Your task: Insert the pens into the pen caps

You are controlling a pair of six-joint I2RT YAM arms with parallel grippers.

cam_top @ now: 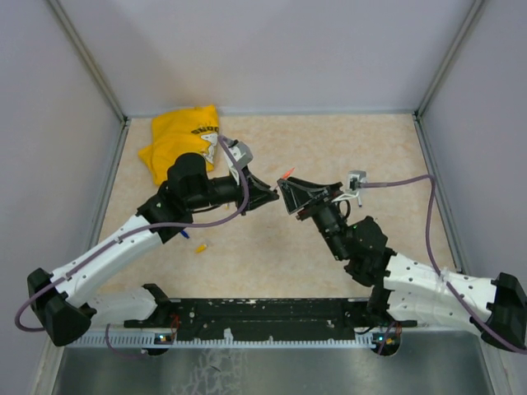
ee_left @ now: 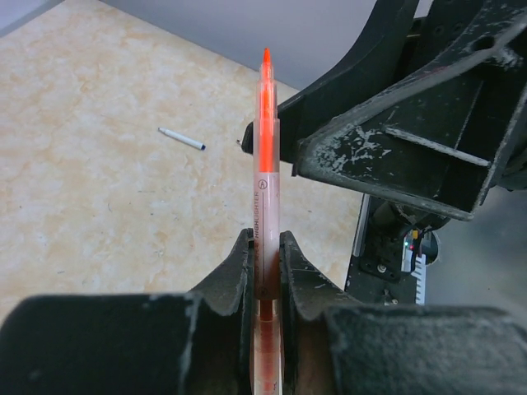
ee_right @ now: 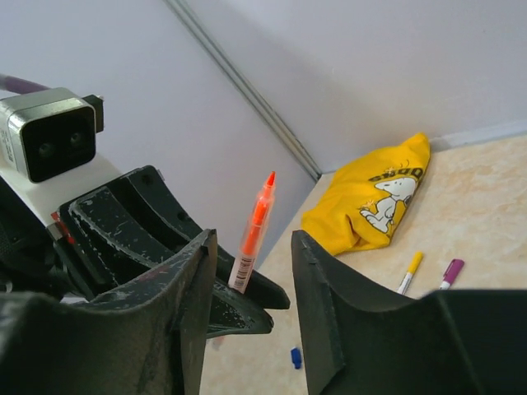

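Observation:
My left gripper is shut on an orange highlighter pen [ee_left: 266,206], held upright with its orange tip up. My right gripper is part open, its fingertips either side of the pen's upper part, which stands between them in the right wrist view. Whether they touch it I cannot tell. A white pen [ee_left: 181,138] lies on the table to the right side. Further pens, yellow [ee_right: 412,271] and purple [ee_right: 451,274], and a blue cap [ee_right: 296,358] lie on the table, along with a yellow cap [cam_top: 200,247].
A yellow Snoopy cloth [cam_top: 177,140] lies at the back left of the table. The middle back and right of the table are mostly clear. Grey walls border it.

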